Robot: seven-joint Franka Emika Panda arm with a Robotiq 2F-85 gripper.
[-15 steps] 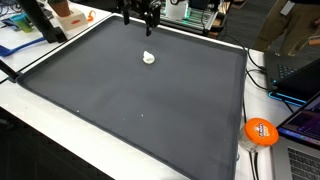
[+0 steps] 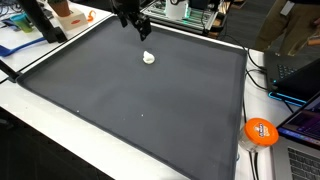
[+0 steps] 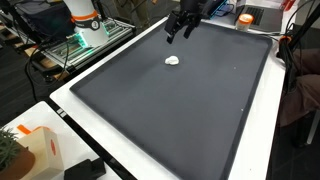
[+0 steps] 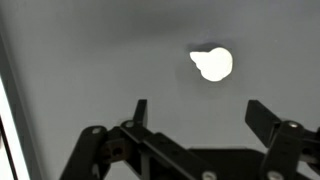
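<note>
A small white object, rounded with a short pointed tip, lies on the dark grey board. In the wrist view the white object shows up bright, above and apart from the fingers. My gripper is open, its two black fingers wide apart with only bare board between them. From outside, the gripper hangs over the far part of the board, close to the white object but not touching it.
An orange-lidded container stands on the white table beside the board, near a laptop. Most of the board is bare. A plant pot and orange-white items sit at a near corner.
The gripper has shifted slightly to the left in exterior view 1 and come lower, nearer the white object. The white object has stayed in place.
</note>
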